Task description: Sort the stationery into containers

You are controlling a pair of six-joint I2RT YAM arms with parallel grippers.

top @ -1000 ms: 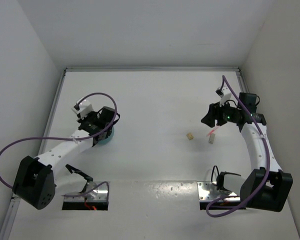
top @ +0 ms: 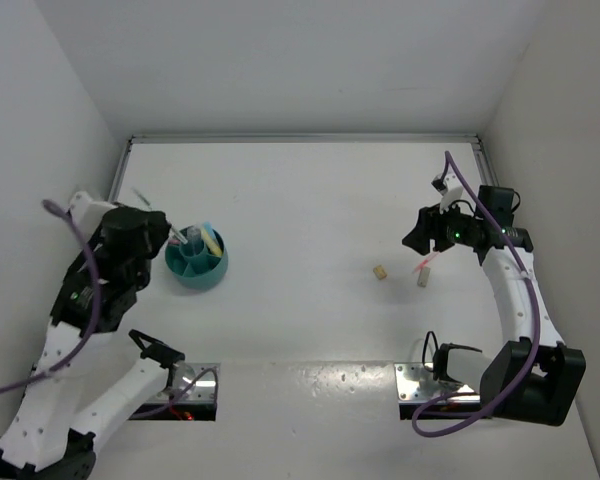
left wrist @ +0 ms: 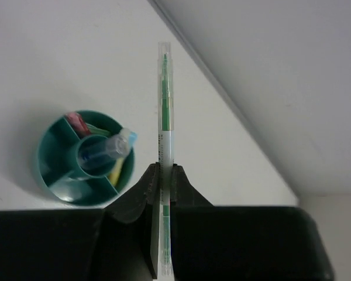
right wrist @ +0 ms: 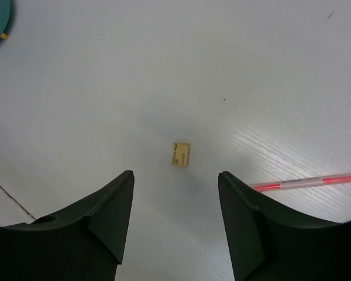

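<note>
A slim clear stick with green parts and a white label (left wrist: 166, 140) stands between the fingertips of my left gripper, which is shut on it. In the left wrist view the teal round container (left wrist: 42, 158) lies left of the stick, with several items in its compartments. From above, the left gripper (top: 165, 230) is beside the container's left rim. My right gripper is open and empty over the table. Ahead of its fingers lies a tan block (right wrist: 181, 154), and a pink stick (right wrist: 304, 182) is to the right. A grey block (top: 423, 277) rests near them.
The middle of the table (top: 290, 230) is clear between the container and the loose pieces at the right. A metal rail (top: 300, 138) runs along the back, with walls beyond it and at both sides.
The left arm has risen and swung leftward, off the container, which is now uncovered with its contents showing. The stick is now visible at the left gripper. The right arm stays still.
</note>
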